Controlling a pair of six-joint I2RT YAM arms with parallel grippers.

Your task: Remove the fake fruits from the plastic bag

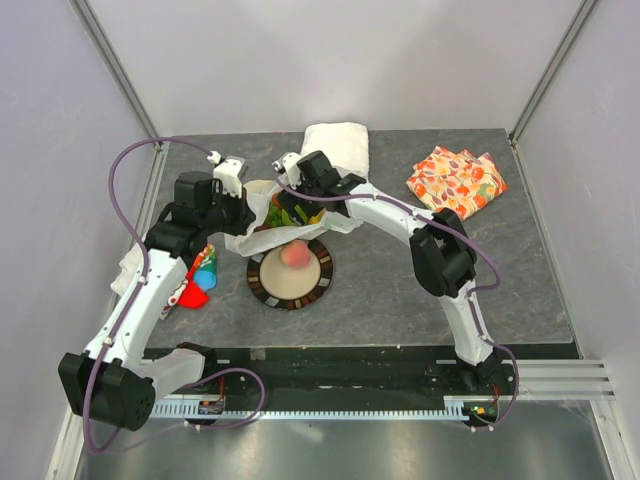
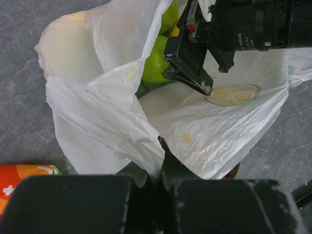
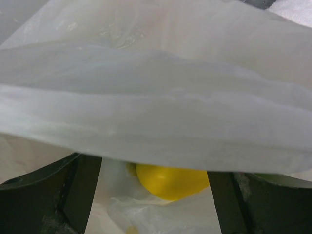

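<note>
My left gripper (image 1: 245,215) is shut on the rim of the white plastic bag (image 2: 112,112), whose gathered edge runs into its fingertips in the left wrist view. My right gripper (image 1: 298,205) is down in the bag, open; in the right wrist view a yellow fruit (image 3: 170,181) lies between and beyond its fingers, with bag film across the upper view. Green fruit (image 2: 155,61) shows inside the bag beside the right gripper. A peach (image 1: 296,254) lies on the round dark-rimmed plate (image 1: 287,292) in front of the bag.
An orange floral cloth (image 1: 455,180) lies at the back right, a white cushion (image 1: 335,140) at the back. Colourful packets (image 1: 198,280) lie at the left beside the arm. The table's right and front-middle area is clear.
</note>
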